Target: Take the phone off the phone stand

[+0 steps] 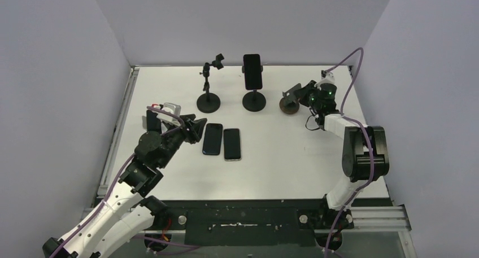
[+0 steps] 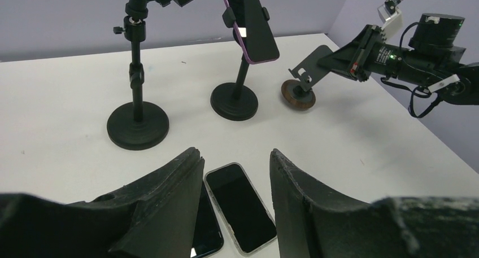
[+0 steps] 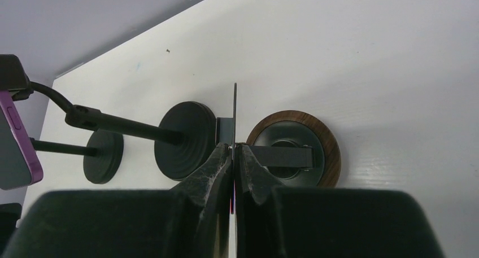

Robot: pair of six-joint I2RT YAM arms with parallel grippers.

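My right gripper (image 1: 300, 93) is shut on the flat grey plate (image 2: 314, 65) of a small phone stand with a round wooden-rimmed base (image 3: 332, 151). No phone rests on that plate. Whether its base touches the table cannot be told. My left gripper is open and empty, above the left part of the table. A phone with a purple edge (image 1: 252, 71) sits upright in the middle black stand (image 1: 254, 101). Two dark phones lie flat side by side, the left phone (image 1: 212, 139) and the right phone (image 1: 231, 144).
An empty black stand with a clamp head (image 1: 207, 103) stands at the back left. Another dark item (image 1: 153, 121) is partly hidden behind the left gripper. Bare white table (image 1: 271, 167) spreads across the front middle and right.
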